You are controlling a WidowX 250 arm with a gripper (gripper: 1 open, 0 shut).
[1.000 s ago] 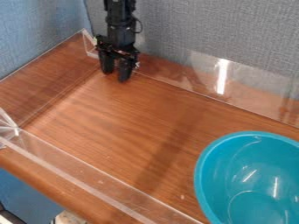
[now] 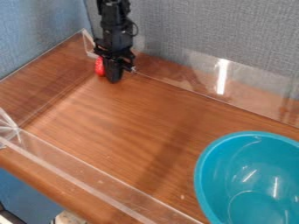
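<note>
My black gripper (image 2: 114, 70) points down near the far left corner of the wooden tray, low over the floor. A small red object (image 2: 100, 66) sits just left of its fingertips, partly hidden behind them. The fingers look close together; whether anything is between them is hard to see.
A large turquoise bowl (image 2: 251, 179) stands at the front right. Clear plastic walls line the wooden surface (image 2: 128, 131), whose middle is bare. Grey padded walls rise behind.
The gripper's fingers have drawn together since a second ago and shifted slightly. The red object now shows on their left.
</note>
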